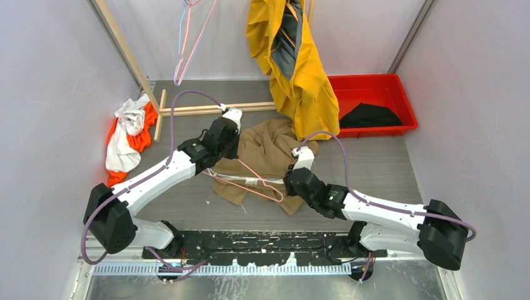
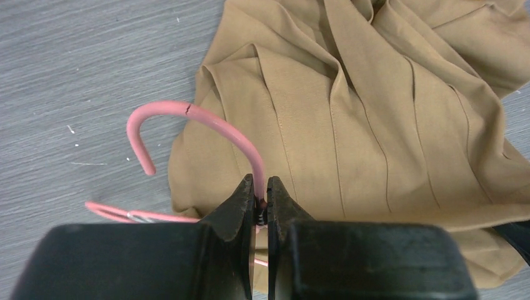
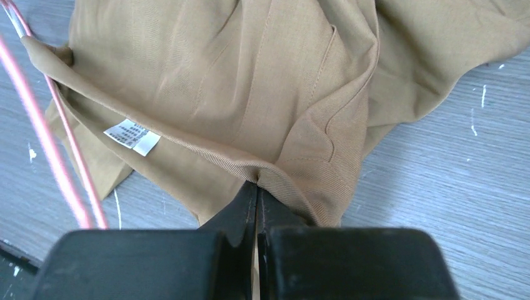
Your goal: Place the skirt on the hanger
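The tan skirt [image 1: 262, 147] lies rumpled on the table; its waistband, with a white label [image 3: 131, 134], is raised at the front. My right gripper is shut on that waistband edge. A pink wire hanger [image 1: 250, 172] hangs over the skirt's front part, its hook [image 2: 212, 122] rising from my left gripper, which is shut on the hanger just below the hook. The hanger's lower wire runs left of the waistband in the right wrist view.
A yellow garment [image 1: 300, 100] hangs behind the skirt. A red bin [image 1: 375, 130] with dark cloth stands back right. White-and-orange cloths [image 1: 125, 147] lie at the left, and spare hangers [image 1: 181, 62] hang at the back.
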